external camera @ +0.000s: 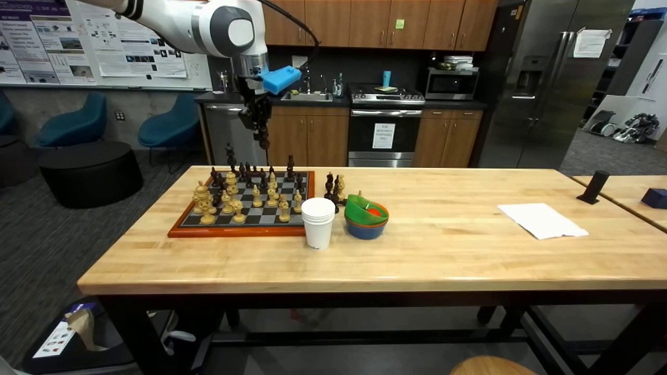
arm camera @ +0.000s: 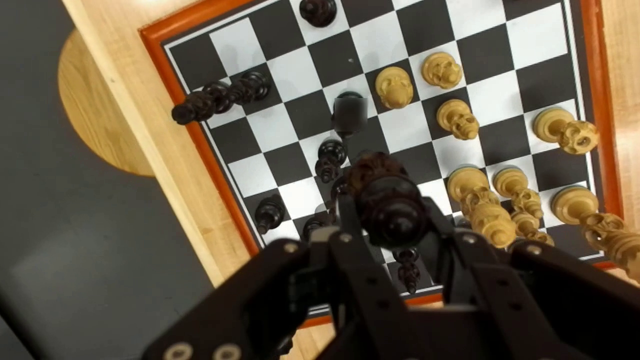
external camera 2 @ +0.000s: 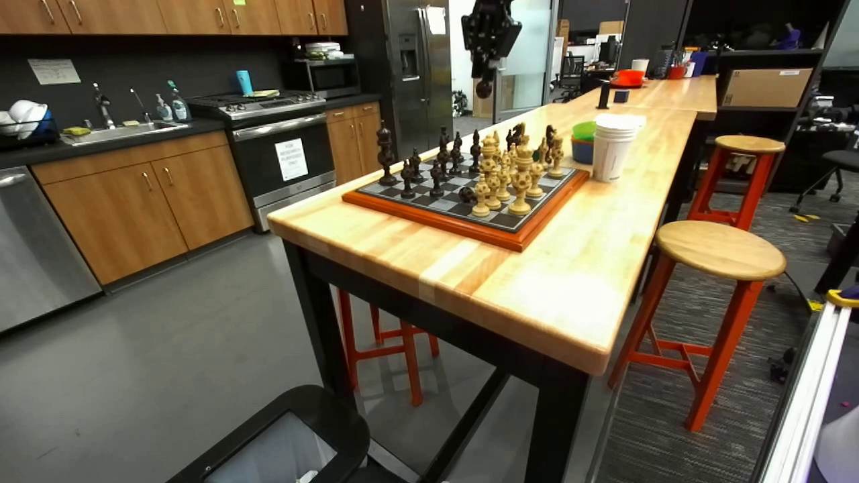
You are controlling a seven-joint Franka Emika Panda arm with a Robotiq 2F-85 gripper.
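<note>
My gripper is shut on a dark brown chess piece (arm camera: 393, 210), whose knobbed top faces the wrist camera. In exterior view 1 the gripper (external camera: 262, 128) hangs well above the far side of the chessboard (external camera: 241, 231). Exterior view 2 shows the held piece (external camera 2: 483, 87) clear of everything below. On the board stand dark pieces, among them a tall one (external camera 2: 386, 153), and light carved pieces such as one (arm camera: 394, 87) near the middle. Part of the board lies hidden behind the gripper in the wrist view.
White stacked cups (external camera: 318, 222) stand at the board's front right corner. Beside them are a green bowl (external camera: 357, 211) and a blue bowl (external camera: 365, 232). Several chess pieces (external camera: 335, 190) stand off the board to its right. A white sheet (external camera: 541, 220) lies farther right, with bare tabletop between.
</note>
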